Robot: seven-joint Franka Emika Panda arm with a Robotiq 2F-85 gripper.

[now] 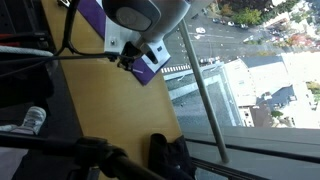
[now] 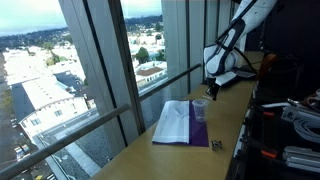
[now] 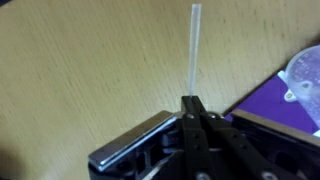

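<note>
My gripper is shut in the wrist view, with a thin whitish stick (image 3: 194,45) running straight out from its fingertips over the bare wooden table. In that view, a clear round cup (image 3: 305,75) is at the right, above a purple mat (image 3: 268,105). The second exterior view shows the cup (image 2: 198,110) on the mat (image 2: 200,133), beside an open white sheet or booklet (image 2: 171,122). From above, my gripper (image 1: 126,62) is over the table near the mat; the stick is too fine to make out there.
A small object (image 2: 216,145) lies on the table in front of the mat. Windows with a metal rail (image 2: 165,85) border one side of the table (image 2: 150,163). A dark object (image 1: 170,155) occupies one end in the first exterior view. Bare wood lies between.
</note>
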